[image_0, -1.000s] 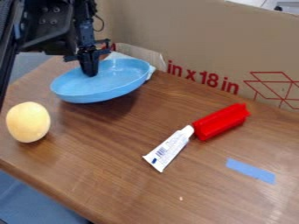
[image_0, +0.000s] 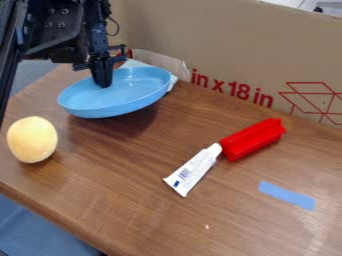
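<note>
The black gripper (image_0: 102, 72) reaches down from the upper left onto the blue oval dish (image_0: 123, 98), its tip at the dish's back inner part. The fingertips are small and dark here; I cannot make out whether they pinch anything. The dish sits at the back left of the wooden table (image_0: 160, 220), slightly tilted.
A pale yellow round object (image_0: 32, 139) lies at the left edge. A white tube (image_0: 191, 172) and a red cylinder (image_0: 251, 139) lie at centre right, near a blue tape strip (image_0: 286, 196). A cardboard box (image_0: 254, 50) stands behind. The front middle is clear.
</note>
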